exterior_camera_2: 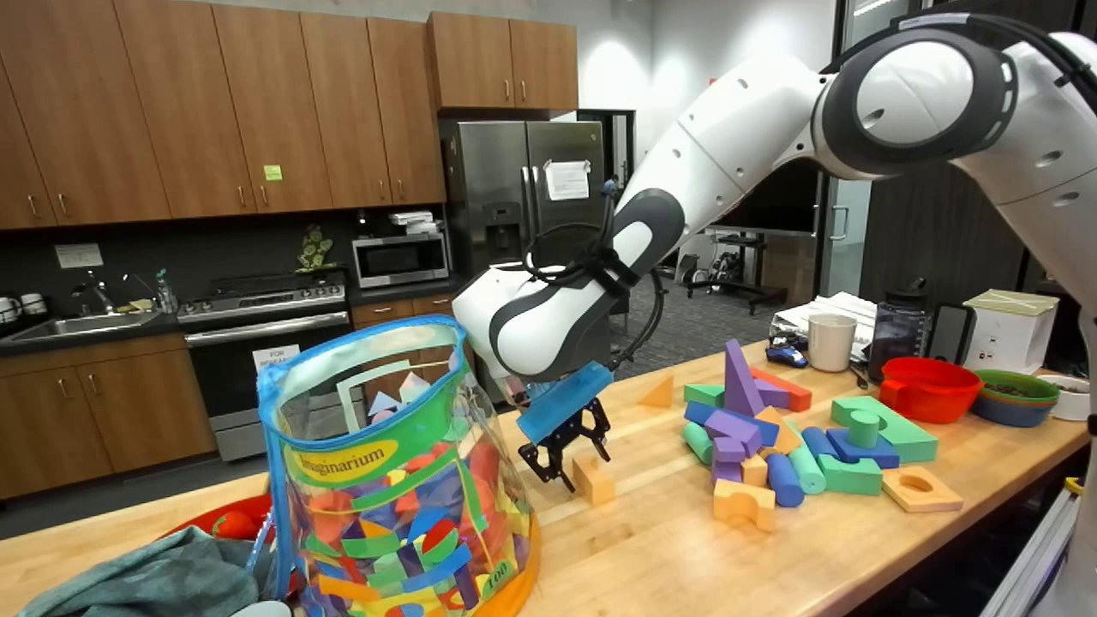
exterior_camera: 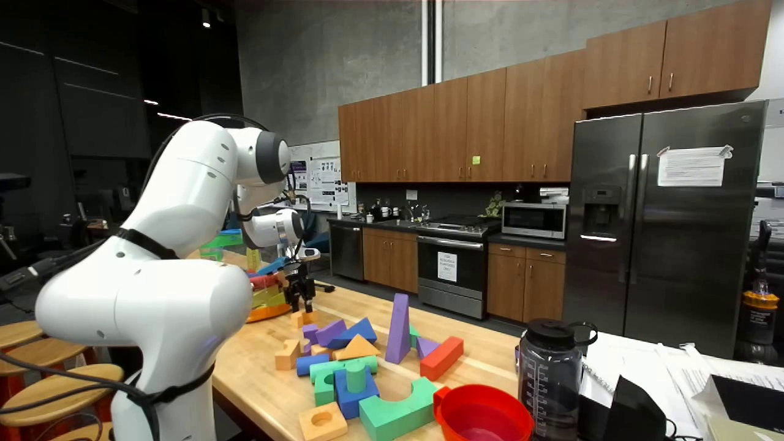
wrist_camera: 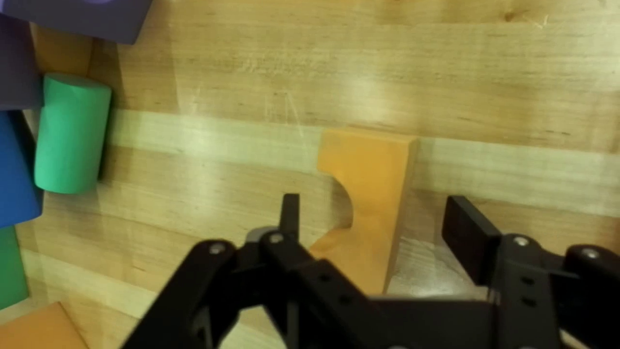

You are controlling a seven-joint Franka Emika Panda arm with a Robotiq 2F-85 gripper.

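Observation:
A small orange block with a half-round notch [wrist_camera: 378, 192] stands on the wooden table, away from the other blocks. In the wrist view my gripper is part open, one finger on each side of this block, with gaps visible on both sides. Exterior view 2 has the gripper [exterior_camera_2: 586, 473] low over the table at the orange block [exterior_camera_2: 596, 480]. From exterior view 1 the gripper [exterior_camera: 302, 305] sits just behind the orange block [exterior_camera: 299, 319]. Whether the fingertips reach below the block's top cannot be told.
A clear bag of blocks [exterior_camera_2: 360, 452] stands close to the gripper. Several coloured blocks, among them a tall purple wedge [exterior_camera_2: 738, 380] and a green cylinder [wrist_camera: 72, 134], crowd the table's other side. A red bowl [exterior_camera_2: 931, 389] lies beyond them.

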